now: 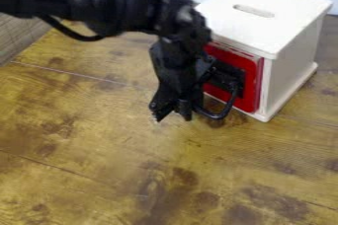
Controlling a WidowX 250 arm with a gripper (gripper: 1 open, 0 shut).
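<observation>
My black gripper hangs low over the wooden floor, just in front of and left of a red panel on the side of a white box. A black cable loop at the wrist lies across the red panel. The fingertips are small and dark, and I cannot tell whether they are open or shut.
The box has a slot handle on its top and stands at the back right. The wooden surface is clear to the front and left. An edge runs along the far left.
</observation>
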